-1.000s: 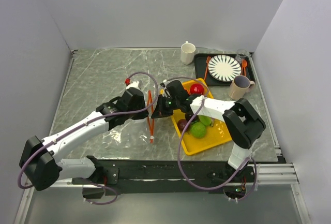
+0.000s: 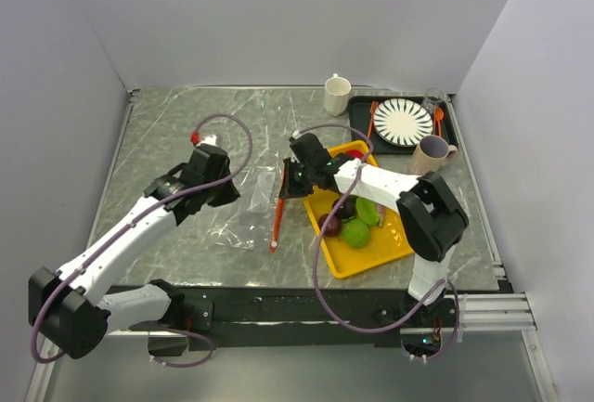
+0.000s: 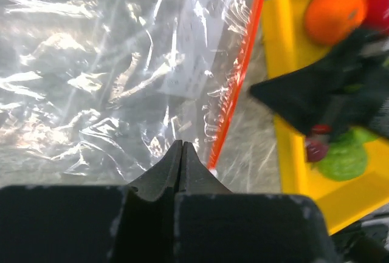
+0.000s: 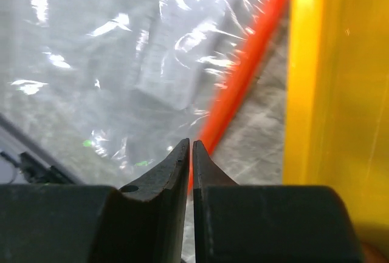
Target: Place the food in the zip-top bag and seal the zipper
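The clear zip top bag (image 3: 103, 75) lies flat on the marble table, its red zipper strip (image 3: 234, 84) along its right side beside the yellow bin (image 2: 362, 253). My left gripper (image 2: 223, 196) hovers over the bag's left part, fingertips close together, nothing visible between them. My right gripper (image 2: 290, 187) is over the zipper's upper part by the bin's left edge, fingertips nearly meeting with only a narrow slit. The bin holds an orange (image 3: 334, 14), a red fruit (image 3: 377, 5), a green ball-shaped food (image 2: 355, 232), dark round foods and green pieces.
A black tray (image 2: 390, 148) with a striped plate and utensils lies at the back right, with a glass (image 2: 432, 97). A white mug (image 2: 336, 94) and a beige mug (image 2: 433, 156) stand near it. The table's left side is clear.
The bag's red strip, spread open a second ago, now lies as a straight line. My left gripper has moved left from beside the right one since a second ago.
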